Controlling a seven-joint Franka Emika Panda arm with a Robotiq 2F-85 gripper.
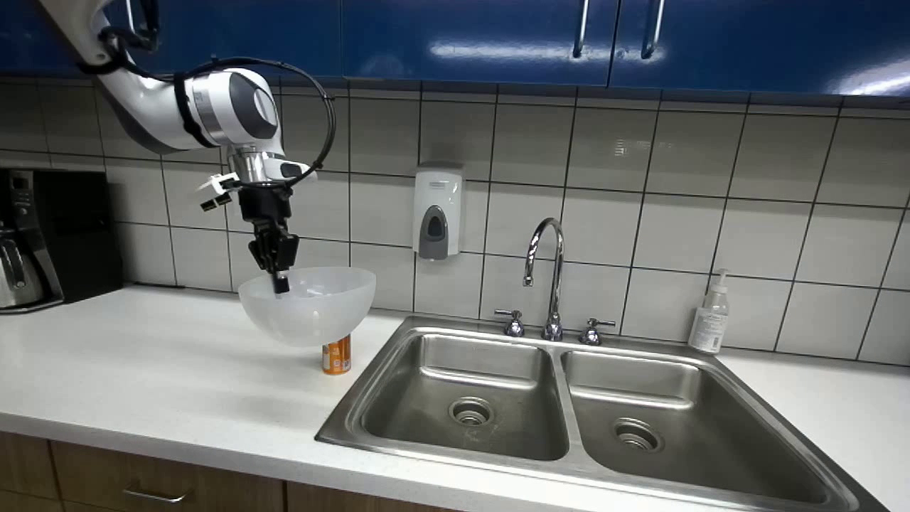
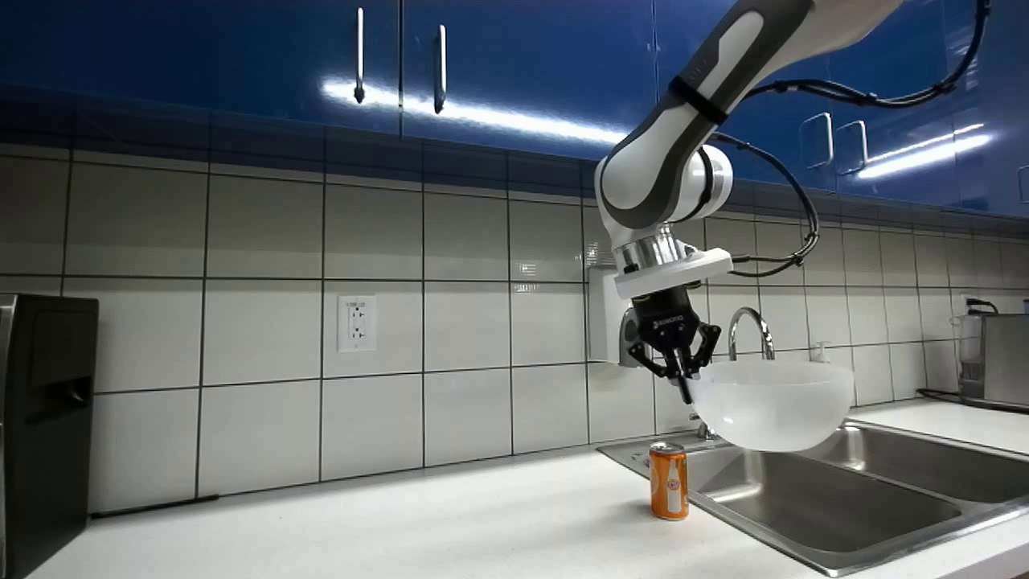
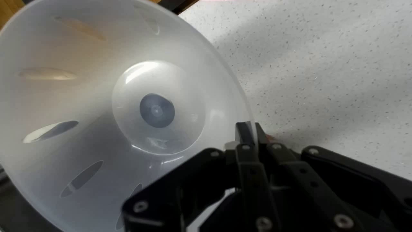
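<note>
A translucent white bowl hangs in the air above the counter, with my gripper shut on its rim. In the second exterior view the bowl extends from the gripper toward the sink. The wrist view shows one black finger inside the bowl and the other outside, the rim pinched between them at my gripper. No object lies in the bowl. An orange can stands upright on the counter; from the first exterior view the bowl hides its top.
A double steel sink with a tall faucet lies to the right of the can. A soap dispenser is on the wall. The coffee maker stands far left. Counter space between the coffee maker and the can is clear.
</note>
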